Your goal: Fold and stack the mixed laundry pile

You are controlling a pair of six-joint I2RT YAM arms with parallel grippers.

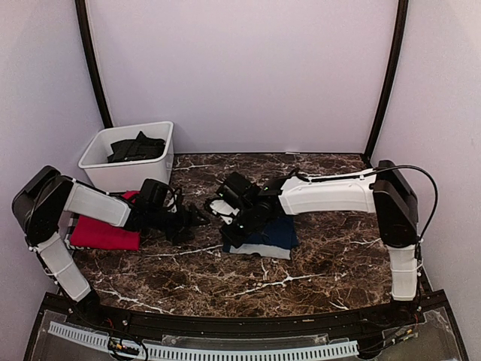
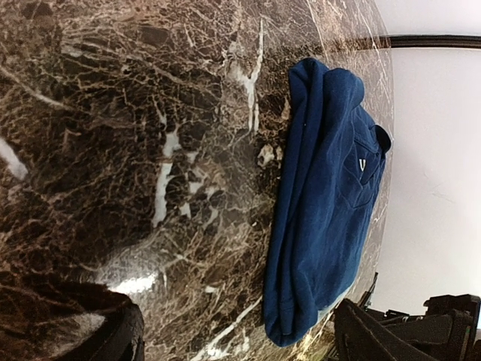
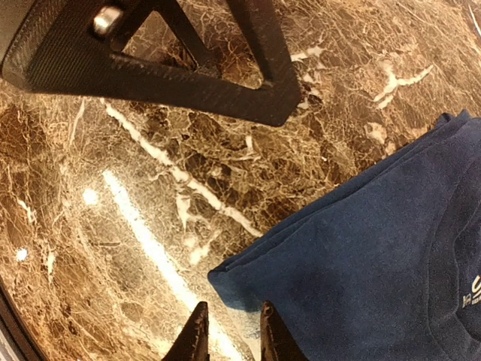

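Observation:
A folded navy garment (image 2: pixel 323 203) with a small pocket and a pale lower band lies mid-table, partly hidden under my right arm in the top view. My right gripper is part open just beside its corner, with nothing seen between the fingertips. My left gripper stands open low over bare marble left of the garment, its fingers empty. A folded red cloth (image 1: pixel 105 235) lies at the left of the table, partly behind my left arm.
A white bin (image 1: pixel 94 162) holding dark cloth stands at the back left. The marble table (image 1: pixel 316 286) is clear along the front and right.

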